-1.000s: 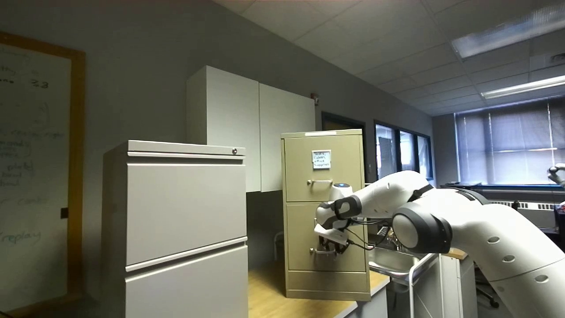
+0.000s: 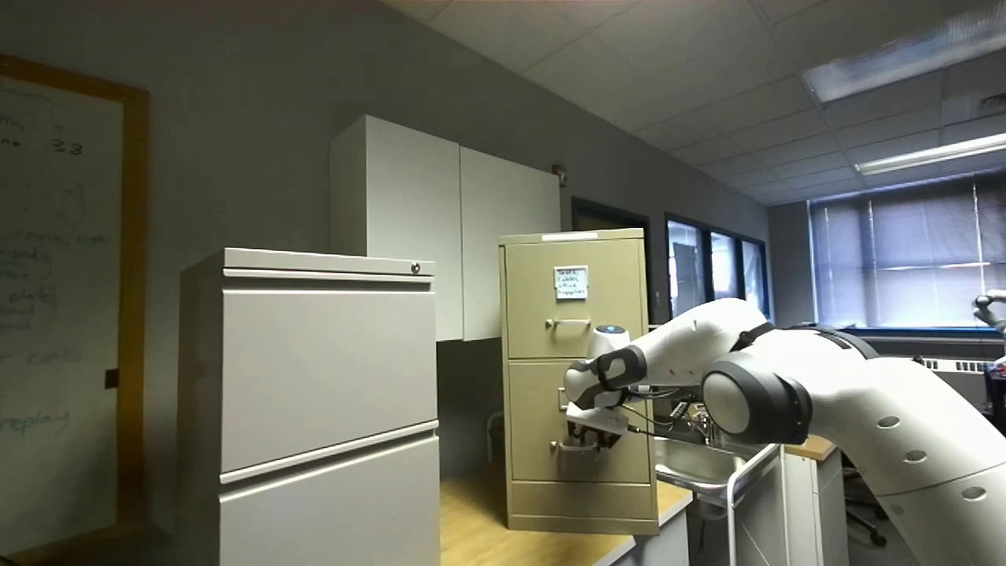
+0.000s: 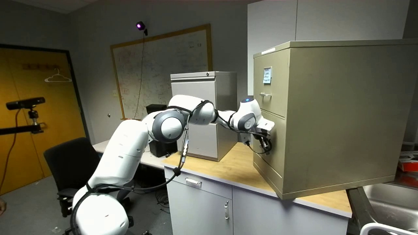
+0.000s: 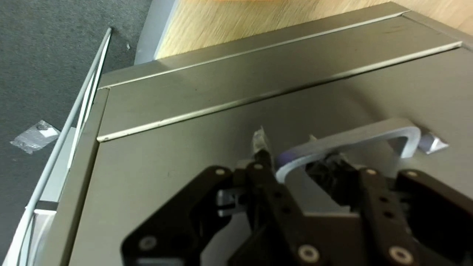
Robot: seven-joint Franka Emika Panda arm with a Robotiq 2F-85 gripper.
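Observation:
The tan two-drawer filing cabinet [image 2: 580, 500] stands on the wooden counter, both drawers flush with its front. My gripper is at the lower drawer [image 2: 528, 415], shut on the pale curved handle [image 4: 377, 133]. In the wrist view its fingers straddle the handle near the left end, while the right end stays uncovered. A silver lock [image 4: 432, 143] sits just past that free end. From the side, my hand [image 3: 263, 135] is close against the drawer front, where the fingertips are hard to make out.
A grey cabinet [image 3: 196, 137] stands along the counter [image 3: 231, 166], on the other side of my arm. By the tan cabinet's opposite side is a sink [image 2: 698, 462] with a white rail [image 2: 733, 500]. The upper drawer handle [image 2: 570, 322] is above my wrist.
My hand has shifted slightly to the right in exterior view 1, and its tilt differs a little. The lower drawer looks the same, flush with the cabinet.

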